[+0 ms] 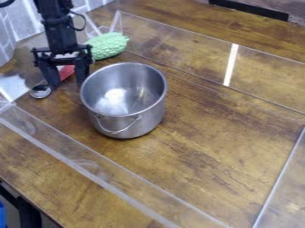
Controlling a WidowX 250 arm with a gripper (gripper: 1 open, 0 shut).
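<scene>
The black gripper [62, 68] points down at the upper left, just behind and left of a large steel pot [124, 100] with a wire handle. Under it lie a red item [67, 71] and a small metal object [39, 91], probably a spoon's bowl, both partly hidden by the fingers. Whether anything is between the fingers cannot be made out. A light green bumpy object [107, 45] lies behind the gripper to the right.
The wooden table [220, 134] is clear to the right of the pot and in front of it. Clear strips or edges run along the back, right and front left, and a pale panel stands at the left.
</scene>
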